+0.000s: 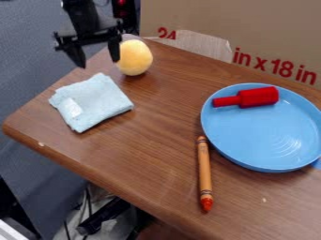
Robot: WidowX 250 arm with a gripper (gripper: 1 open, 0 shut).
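My gripper [97, 52] hangs over the back left of the table, its two black fingers wide apart with nothing visible between them. It is above a folded pale blue cloth [90, 101] and left of a yellow ball-like object [134, 60]. A blue plate [264, 141] on the right holds a red cylinder with a thinner handle [256, 97]. An orange crayon [205, 176] lies left of the plate, toward the front.
A cardboard box [251, 33] stands along the back of the wooden table [138, 169]. The table's middle and front left are clear. Beyond the left edge is floor with dark equipment.
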